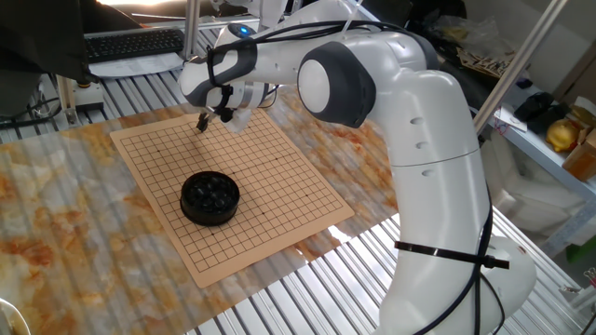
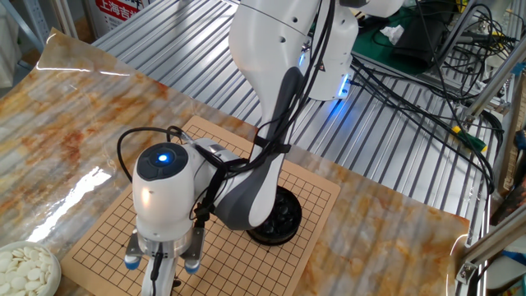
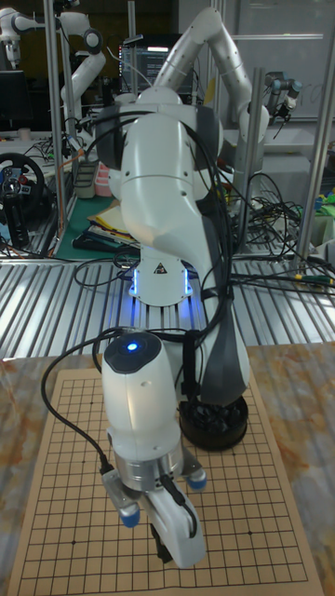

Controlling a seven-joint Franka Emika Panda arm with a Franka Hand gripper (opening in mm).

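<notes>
A tan board with a black grid (image 1: 270, 177) lies on the marbled table sheet. On it stands a round black bowl (image 1: 209, 199) filled with black stones; in exterior view 2 the forearm partly covers this bowl (image 2: 283, 222). My gripper (image 1: 202, 123) points down over the board's far part in exterior view 1, well apart from the bowl. Only its dark fingertips show there. From the front, the white housing (image 3: 179, 526) hides most of the fingers, so neither the gap between them nor anything held can be made out.
A white bowl of white stones (image 2: 26, 270) stands beside the board. A keyboard (image 1: 135, 44) lies beyond the table sheet. Cables (image 2: 444, 131) run loose around the metal slats near the arm's base. Bare grid surrounds the black bowl.
</notes>
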